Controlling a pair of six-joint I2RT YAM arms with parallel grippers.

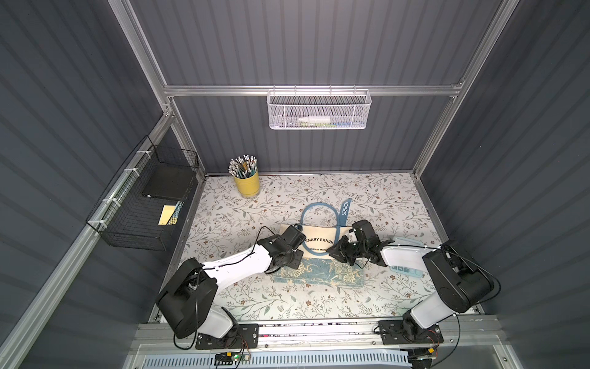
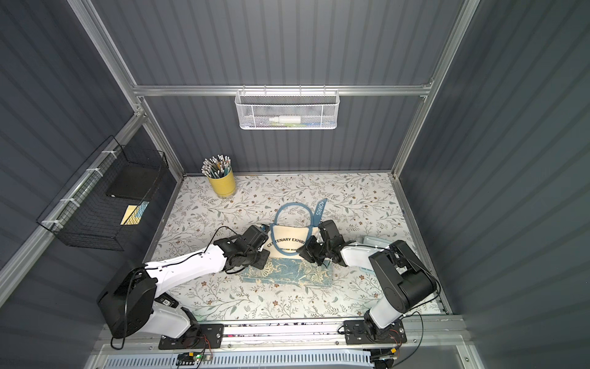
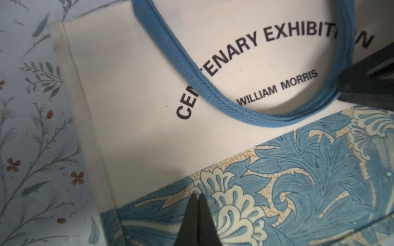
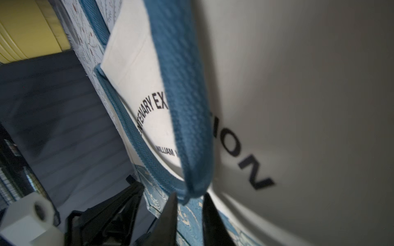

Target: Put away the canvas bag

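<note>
The canvas bag (image 1: 316,272) lies flat on the table, cream above with a blue floral band below. Its blue handle (image 3: 242,114) loops down over the printed front; another handle stretch extends beyond the top edge. Over the bag's left part, low above the floral band, my left gripper is shut with nothing visible between its fingers. My right gripper is at the lower right of the handle loop, its fingers part open, the strap's low bend right at the tips. Whether the strap lies between them or just beyond is unclear.
A yellow cup of pencils (image 1: 247,183) stands at the back left. A black wire basket (image 1: 138,203) hangs on the left wall, a white mesh basket (image 1: 319,110) on the back wall. Beneath the right arm lies a pale blue item (image 1: 407,270). The table's back right is clear.
</note>
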